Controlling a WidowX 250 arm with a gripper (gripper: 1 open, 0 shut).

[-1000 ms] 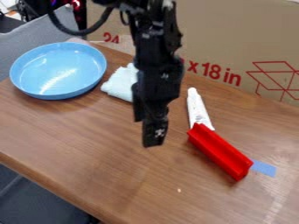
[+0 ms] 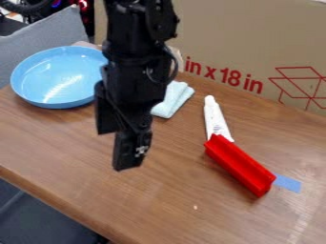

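Note:
My black gripper (image 2: 128,143) hangs over the wooden table at centre-left, fingers pointing down and open, with nothing seen between them. Behind it, partly hidden by the arm, lies a pale blue-white cloth (image 2: 171,101). A blue plate (image 2: 53,78) sits at the back left. To the right of the gripper lie a red box-like object (image 2: 239,166) and, behind it, a white tube (image 2: 215,118), with a strip of blue tape (image 2: 288,184) at the red object's right end.
A cardboard box (image 2: 261,52) stands along the back. The front and middle of the table (image 2: 166,205) are bare. The table's left edge drops to a dark area at the lower left, and a grey surface lies at the upper left.
My arm and gripper have moved left from the centre toward the plate, covering more of the plate's right side. The objects on the table look unmoved.

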